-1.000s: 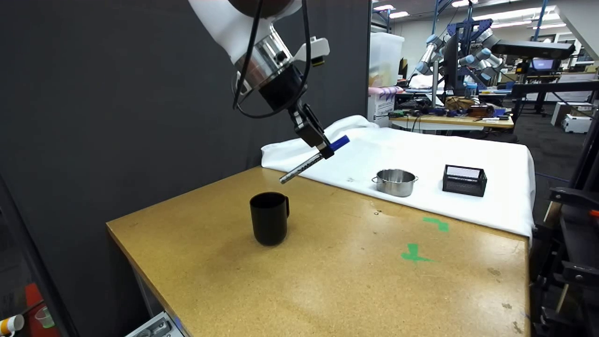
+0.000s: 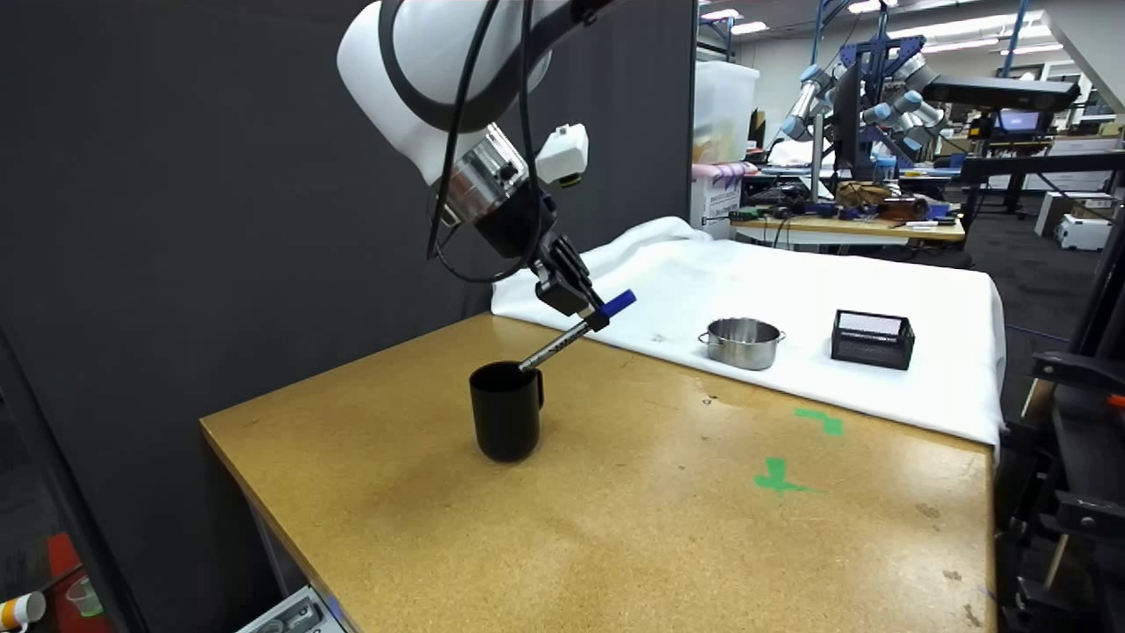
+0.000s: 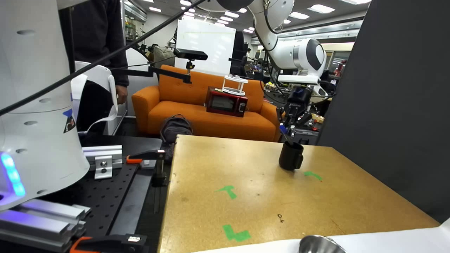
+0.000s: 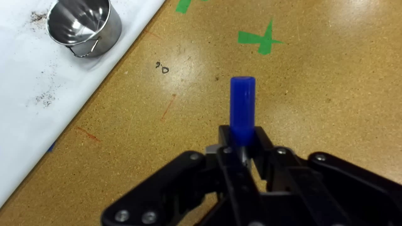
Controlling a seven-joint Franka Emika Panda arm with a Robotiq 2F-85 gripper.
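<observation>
A marker with a blue cap (image 4: 242,107) and a grey barrel (image 2: 559,345) is held slanted, with my gripper (image 2: 596,316) shut on it near the cap. In the wrist view, the cap sticks up between the fingers of my gripper. Below and to the left in exterior view 1 stands a black mug (image 2: 506,417), upright on the table. The marker's lower end is at the mug's rim on the handle side; whether it is inside the opening I cannot tell. Exterior view 2 shows the mug (image 3: 290,156) right under the gripper (image 3: 287,128).
On a white cloth (image 2: 654,306) sit a steel pot (image 2: 741,345) and a black mesh box (image 2: 872,339). Green tape (image 2: 778,475) marks the table (image 2: 633,506), whose front is clear. A dark panel (image 2: 211,211) rises close behind the arm.
The gripper has moved down and to the left in exterior view 1, carrying the marker, so its lower end went from above the mug to its rim. The mug has not moved.
</observation>
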